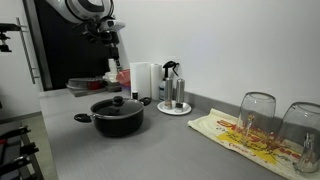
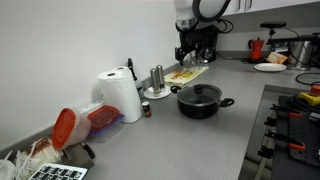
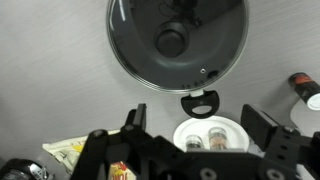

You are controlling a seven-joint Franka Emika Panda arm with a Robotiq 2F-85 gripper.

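A black pot [image 1: 118, 124] with two side handles sits on the grey counter, covered by a glass lid [image 1: 117, 105] with a dark knob. In the wrist view the lid [image 3: 140, 62] fills the upper middle, its knob [image 3: 171, 40] above centre and one pot handle [image 3: 200, 104] below the rim. My gripper is open, its fingers wide apart with nothing between them. From the side, the arm [image 1: 92, 12] holds it well above the pot, touching nothing.
Behind the pot, a white plate [image 1: 174, 108] carries two shakers. Paper towel rolls [image 2: 119, 96] stand near the wall. Two upturned glasses [image 1: 256, 112] rest on a patterned cloth [image 1: 215, 124] at the right. The counter [image 1: 170, 155] in front is clear.
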